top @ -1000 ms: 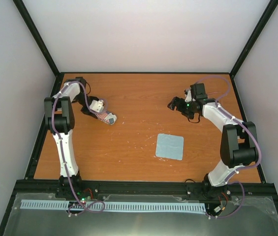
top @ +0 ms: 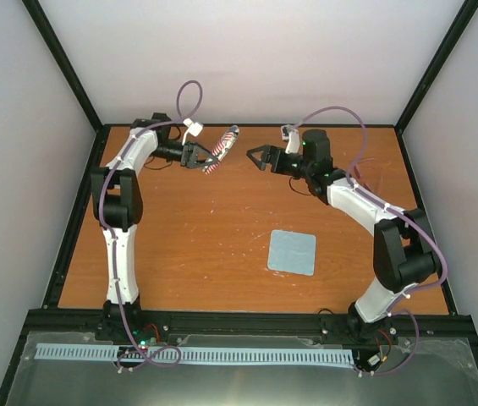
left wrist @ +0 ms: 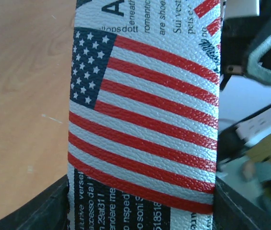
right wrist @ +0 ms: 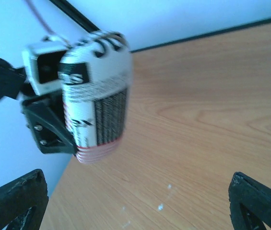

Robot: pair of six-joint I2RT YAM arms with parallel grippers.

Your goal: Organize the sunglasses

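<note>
A sunglasses case (top: 222,148) printed with stars, stripes and newsprint is held upright and raised by my left gripper (top: 200,156), which is shut on it. The case (left wrist: 142,115) fills the left wrist view. In the right wrist view the case (right wrist: 94,96) hangs at upper left, rounded end showing. My right gripper (top: 257,159) stands open a short gap to the right of the case, with nothing between its fingers.
A light blue square cloth (top: 292,251) lies on the lower right of the wooden table. Frame rails and walls border the table. The middle of the table is clear.
My left gripper has lifted the case up and toward the back middle, turning it more upright. My right gripper has moved left and toward the back, nearer the case.
</note>
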